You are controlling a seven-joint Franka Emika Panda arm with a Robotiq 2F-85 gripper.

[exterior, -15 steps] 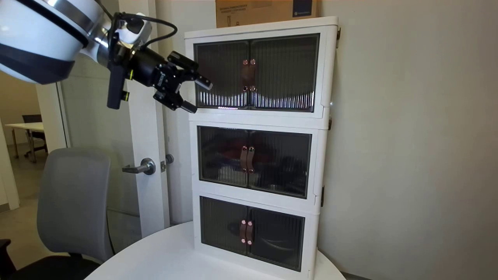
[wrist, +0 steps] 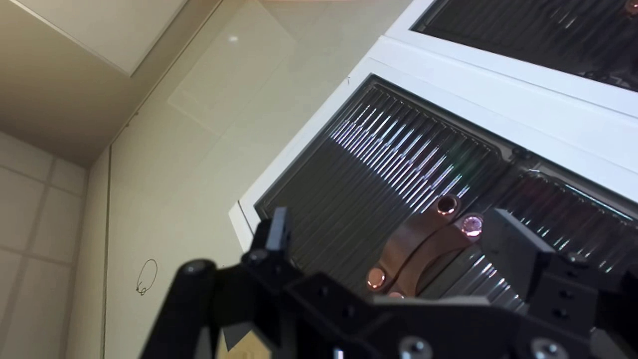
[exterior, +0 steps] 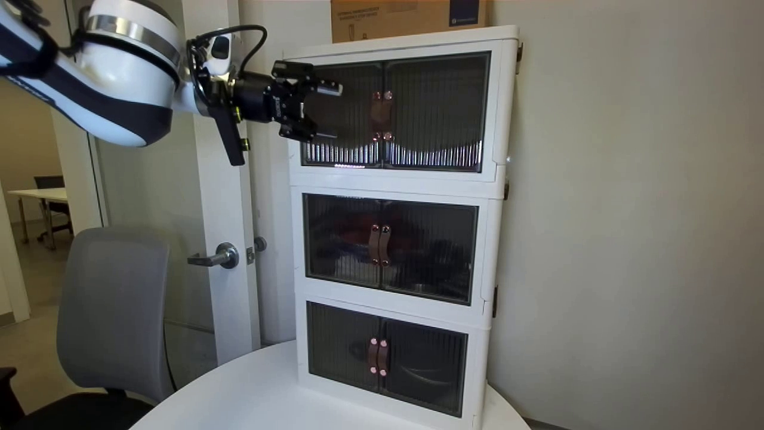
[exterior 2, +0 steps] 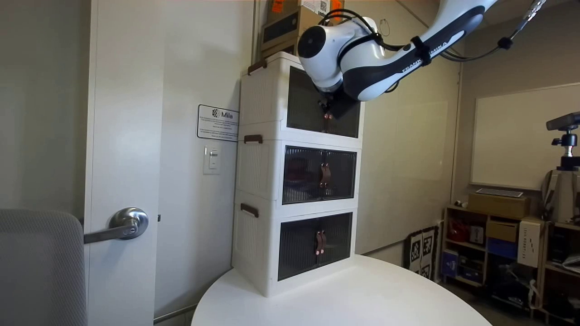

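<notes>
A white cabinet (exterior: 394, 181) of three stacked units stands on a round table. Its dark ribbed doors are all closed, each pair with brown strap handles at the middle. My gripper (exterior: 330, 112) is level with the top unit in exterior view 1, open and empty. In the wrist view the top unit's handles (wrist: 411, 239) show between and beyond my fingers, apart from them as far as I can tell. The upper doors (wrist: 335, 197) fill much of that view. In exterior view 2 the arm hides most of my gripper.
A cardboard box (exterior: 408, 18) sits on top of the cabinet. The round table (exterior 2: 337, 304) is bare in front of it. A grey chair (exterior: 111, 308) and a door with a lever handle (exterior: 215, 257) are to the left.
My gripper has moved right and slightly up, closer to the top unit. It has levelled from a downward tilt. The cabinet doors look the same.
</notes>
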